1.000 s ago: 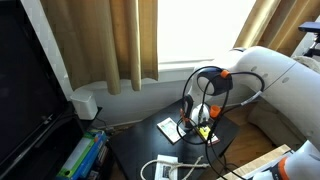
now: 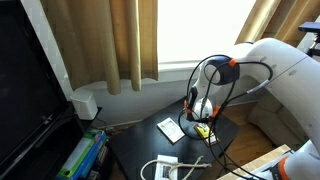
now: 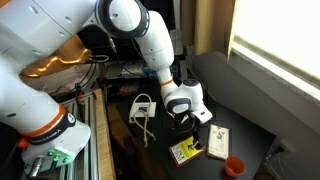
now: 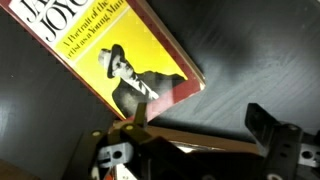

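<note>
A paperback with a yellow and red cover (image 4: pixel 125 60), lettered "James Joyce" and showing a man in a hat, lies flat on the dark table. In the second exterior view the yellow book (image 3: pixel 184 152) is just in front of my gripper (image 3: pixel 196 143). From the wrist, my gripper is open, its two fingers wide apart. The left finger overlaps the book's lower edge in that view; the right one is over bare table. Nothing is gripped. A brownish edge of something shows low between the fingers, mostly hidden.
A pale flat pad or book (image 3: pixel 217 140) lies beside the gripper, with an orange-red cup (image 3: pixel 234 166) near it. A white box with a cable (image 2: pixel 165 168) rests on the table's near side. Book spines (image 2: pixel 85 155) line the left edge. Bare table lies between.
The arm has shifted slightly, its forearm a little higher in the first exterior view. More of the yellow book shows below the gripper now. The other things stay put.
</note>
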